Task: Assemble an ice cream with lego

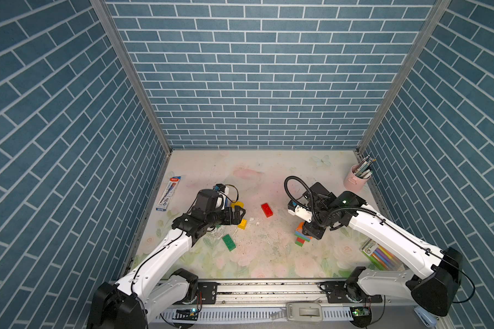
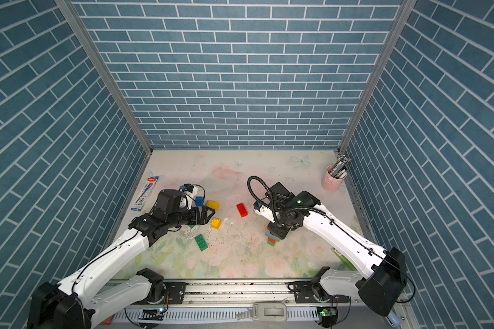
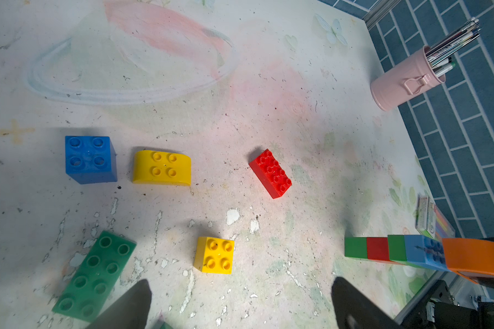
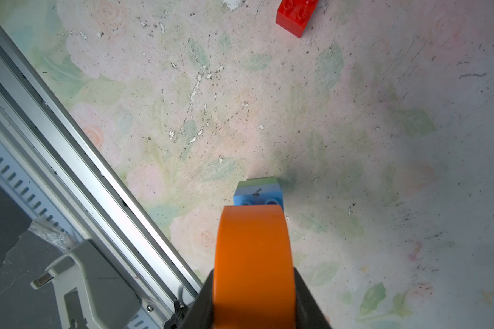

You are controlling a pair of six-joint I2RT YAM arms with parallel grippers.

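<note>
In the right wrist view, an orange rounded brick [image 4: 252,263] sits between the fingers of my right gripper, which is shut on it. Directly beneath it, the light blue brick [image 3: 415,249] tops a stack with a green brick [image 3: 397,247], a red layer [image 3: 377,247] and a green base [image 3: 355,247]. Orange and blue look very close; whether their studs are joined I cannot tell. Open and empty, my left gripper hovers over loose bricks: a yellow cube [image 3: 215,256], a yellow curved brick [image 3: 162,167], a blue brick [image 3: 90,159], and a long green one [image 3: 95,275].
A red brick [image 3: 270,173] lies alone mid-table between the arms. At the back right stands a pink pencil cup [image 1: 355,178]. A flat toothbrush-like package [image 1: 168,193] rests at the left edge, and a colored pack [image 1: 381,254] at the right. The back of the table is otherwise clear.
</note>
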